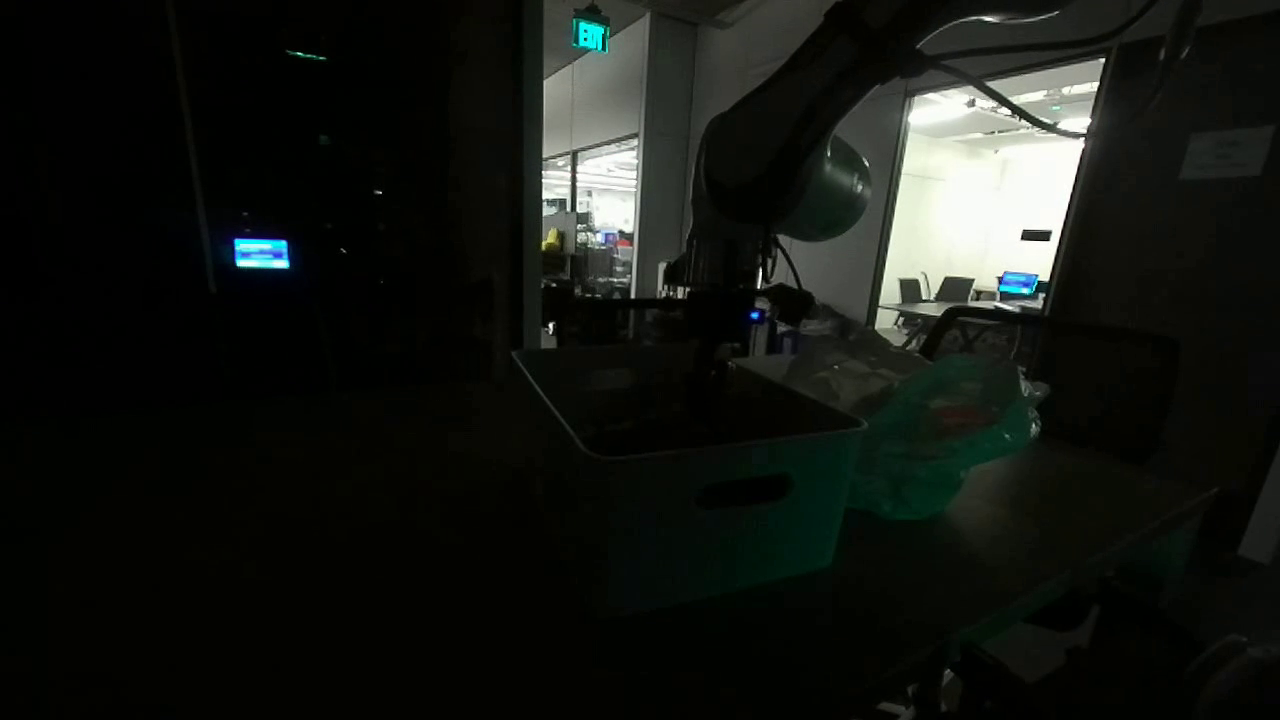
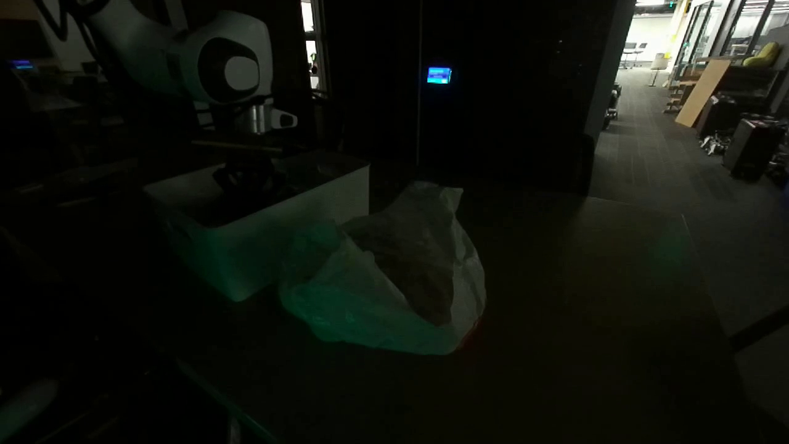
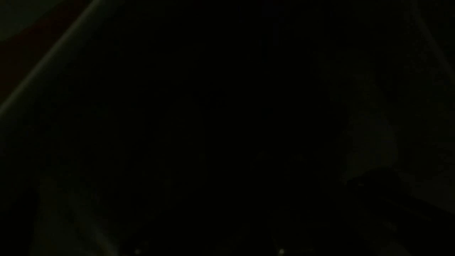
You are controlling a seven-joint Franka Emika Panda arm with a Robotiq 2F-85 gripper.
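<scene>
The room is very dark. A pale plastic bin (image 1: 744,528) with a handle slot stands on the table, its inside nearly black. My gripper (image 2: 248,185) reaches down into the bin's opening, its lower part lost in shadow. Whether its fingers hold anything cannot be made out. The wrist view is almost black; a bin edge (image 3: 47,55) crosses its upper left, and a dark finger (image 3: 379,183) shows faintly at the right. Beside the bin lies a crumpled, translucent plastic bag (image 2: 370,311), lit green in places, its mouth gaping.
Bare table (image 2: 577,296) extends on the bag's far side from the bin in exterior view 2. A chair (image 1: 1044,330) stands behind the table. The bin's walls surround my gripper, and the bag sits close against the bin.
</scene>
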